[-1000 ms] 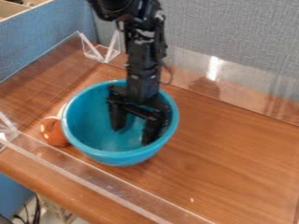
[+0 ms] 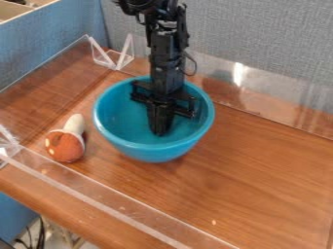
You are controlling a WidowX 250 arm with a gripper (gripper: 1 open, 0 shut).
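A teal bowl (image 2: 130, 136) sits on the wooden table. The black gripper (image 2: 162, 111) reaches down from above into the bowl, its fingertips low inside it; it looks shut, and nothing can be made out between its fingers. A plush object with a pale stem and orange-brown end (image 2: 64, 143) lies on the table just left of the bowl.
The table (image 2: 260, 190) is clear to the right. Clear plastic strips run along its edges, with a white bracket (image 2: 112, 55) at the back left. A grey wall stands behind, blue padded sides at the left.
The bowl has moved to the right, away from the plush object, which now shows fully. The gripper has moved with it and its fingers appear closer together.
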